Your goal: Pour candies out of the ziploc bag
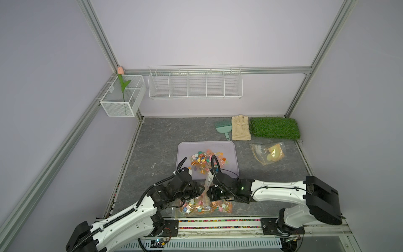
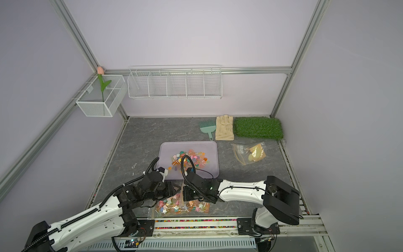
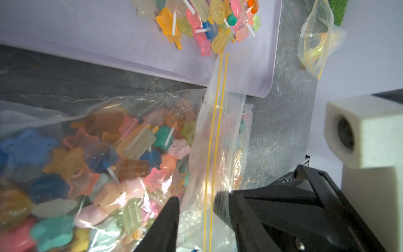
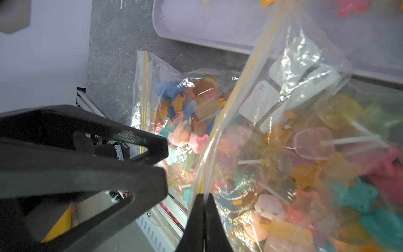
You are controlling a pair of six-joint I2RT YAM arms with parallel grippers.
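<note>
A clear ziploc bag of candies [image 4: 272,205] stands raised between the grippers, its yellow-lined zip strip [image 3: 214,138] uppermost. My right gripper is shut with the thin edge of that strip at its fingertips. From the other side, my left gripper is open, one finger on each side of the strip and none visibly pinching it. Loose candies [image 1: 204,159] lie piled in the lilac tray [image 1: 184,147] just behind. A second filled bag [image 3: 96,168] lies flat to the left, partly under the left arm.
Another clear bag [image 1: 268,153] with pale pieces lies at the right. Along the back are a green dustpan [image 1: 223,127], a glove [image 1: 240,128] and a turf block [image 1: 275,127]. Bare table shows left of the tray.
</note>
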